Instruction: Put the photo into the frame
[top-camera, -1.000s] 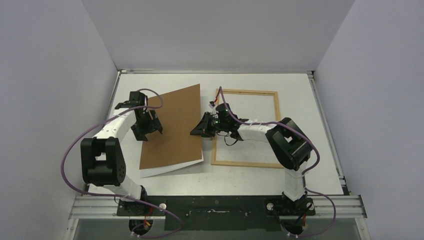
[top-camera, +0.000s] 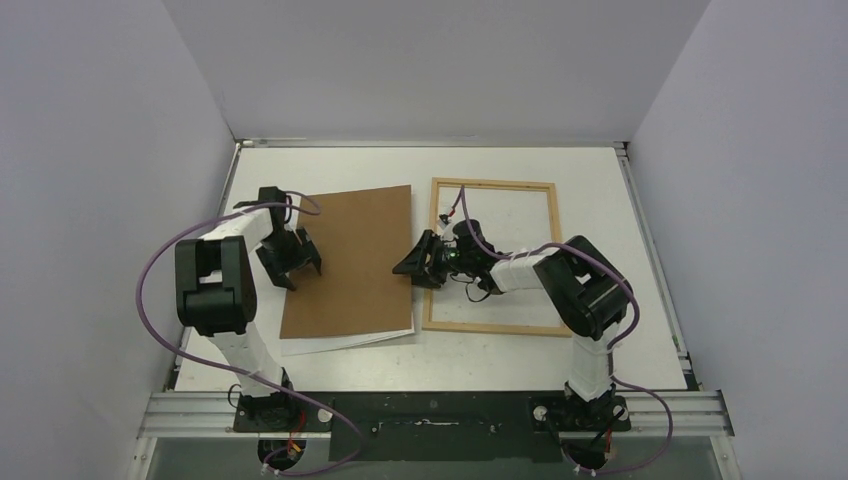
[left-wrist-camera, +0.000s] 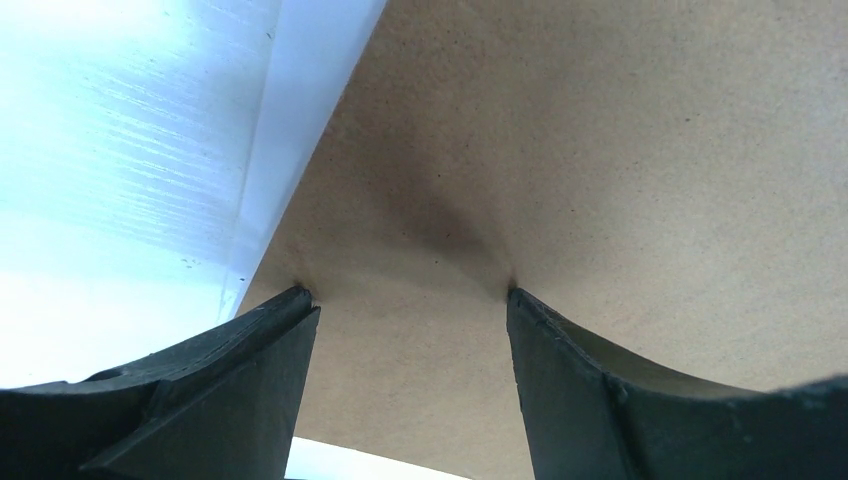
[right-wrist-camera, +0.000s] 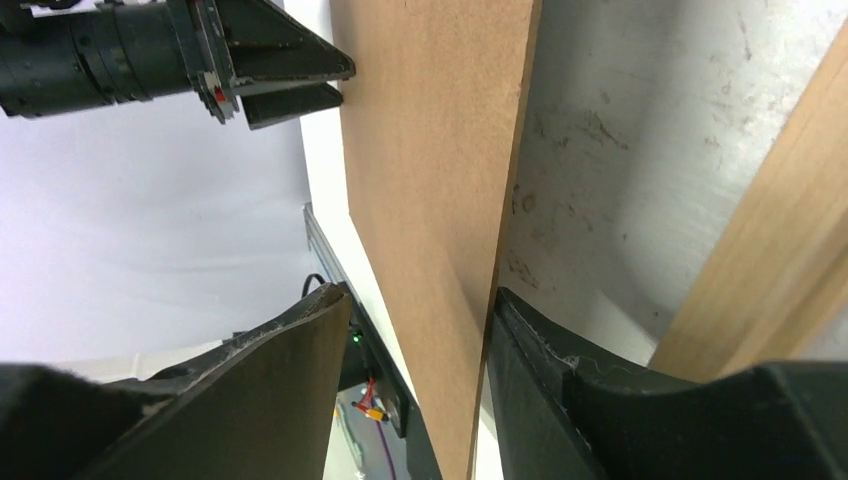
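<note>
A brown board (top-camera: 350, 290) lies over a white sheet (top-camera: 345, 342) on the left half of the table. My left gripper is part open, tips down on the board near its left edge, nothing clearly held. My right gripper is part open at the board's right edge, which runs between its fingers; whether it touches both sides is unclear. The wooden frame (top-camera: 492, 332), with a white inside, lies to the right, under my right arm.
Walls surround the table (top-camera: 650, 280) on the left, back and right. Bare table shows in front of the board and right of the frame.
The board has come down flatter and shifted slightly right. My right gripper has moved right with its edge; my left gripper has shifted slightly downward in the top view.
</note>
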